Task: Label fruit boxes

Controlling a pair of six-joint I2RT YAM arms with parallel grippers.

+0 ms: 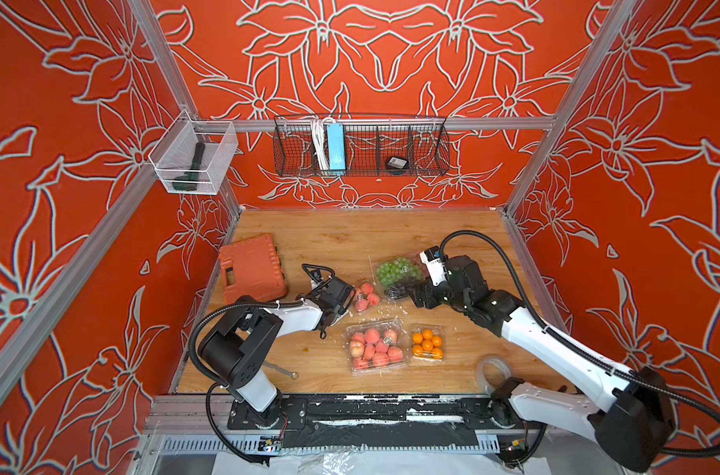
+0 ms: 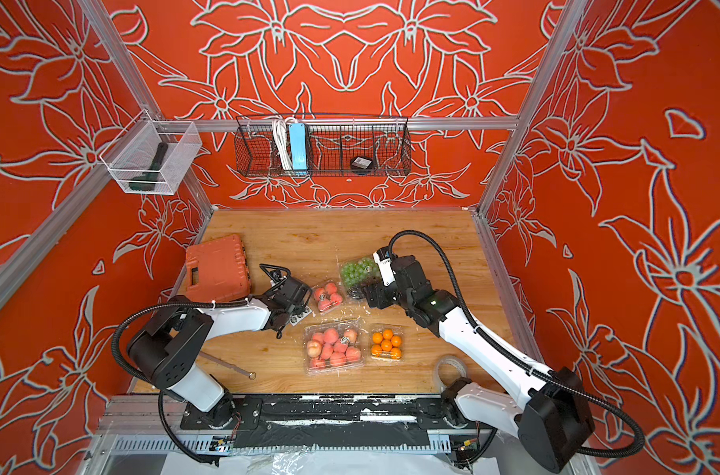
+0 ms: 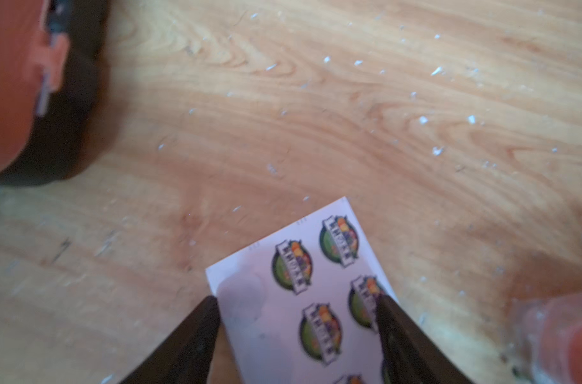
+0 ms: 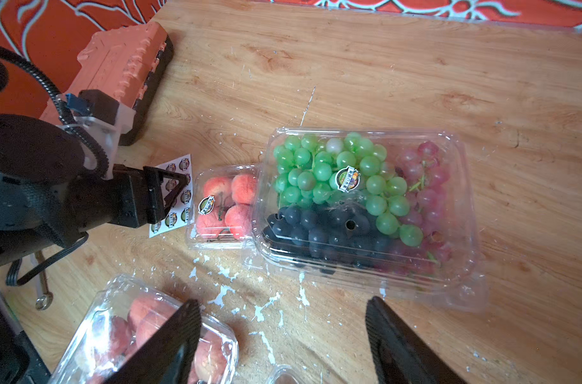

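A white sheet of round fruit stickers (image 3: 323,332) lies on the table; one upper-left place on it looks blank. Over that sheet my left gripper is part open, its fingers apart with no label visible between them. My right gripper stands open and empty, in front of the clear grape box (image 4: 460,211). That box bears a round label (image 4: 348,179) on its lid. The small peach box (image 4: 233,192) has one as well, beside the sheet. Nearer the front are the large peach box (image 1: 378,346), also with a label, and the orange box (image 1: 428,343), where no label is discernible.
An orange tool case (image 1: 253,269) lies back left. A roll of tape (image 1: 494,370) sits front right, a wrench (image 2: 227,364) front left. The back of the table is otherwise clear. Wire baskets hang on the wall.
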